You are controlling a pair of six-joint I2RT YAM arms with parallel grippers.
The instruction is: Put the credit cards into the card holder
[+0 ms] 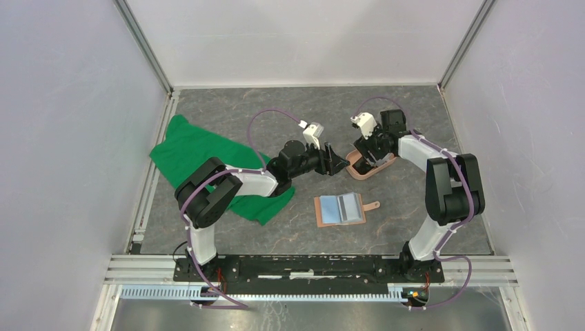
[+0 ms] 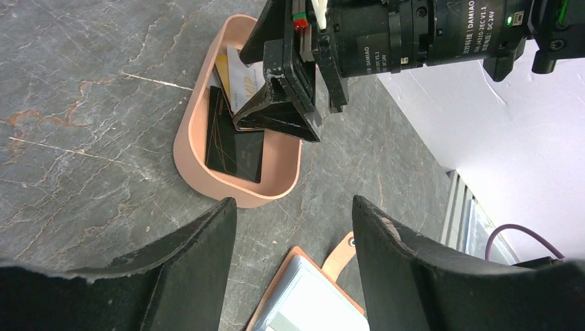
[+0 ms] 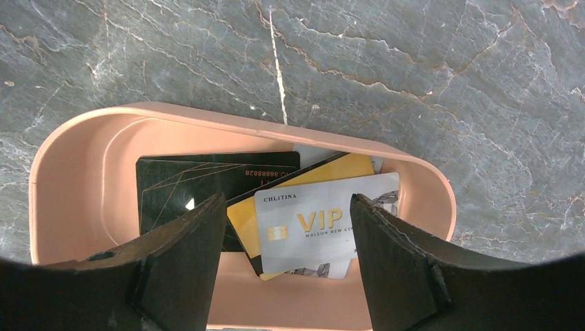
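A pink oval tray (image 3: 131, 117) holds the cards. In the right wrist view, black cards (image 3: 186, 183) lie at its left, a yellow-and-black card (image 3: 243, 222) overlaps them, and a silver VIP card (image 3: 307, 238) rests on top, with another card edge beneath it. My right gripper is open over the tray, its fingers either side of the silver card's left part; whether they touch it I cannot tell. The card holder (image 1: 341, 209) lies spread flat with clear sleeves and a brown strap. Left of the tray, my left gripper stands open and empty.
A green cloth (image 1: 227, 158) covers the table's left side, partly under my left arm. Bare grey tabletop (image 1: 276, 227) lies left of the card holder and behind the tray. White walls bound the table at the back and sides.
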